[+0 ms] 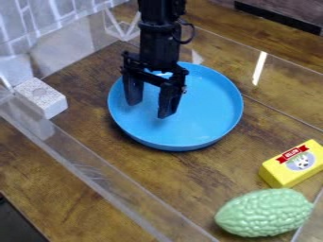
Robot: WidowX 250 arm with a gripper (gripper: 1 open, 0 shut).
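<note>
My black gripper [150, 87] hangs over the left half of a round blue plate [190, 123] on the wooden table, its fingers pointing down and spread apart. I see nothing between them. Whether the fingertips touch the plate I cannot tell.
A white block [41, 98] lies at the left near a clear wall. At the lower right are a yellow box with a red label [290, 165] and a green bumpy object [263, 213]. Bare wood shows at the lower left and upper right.
</note>
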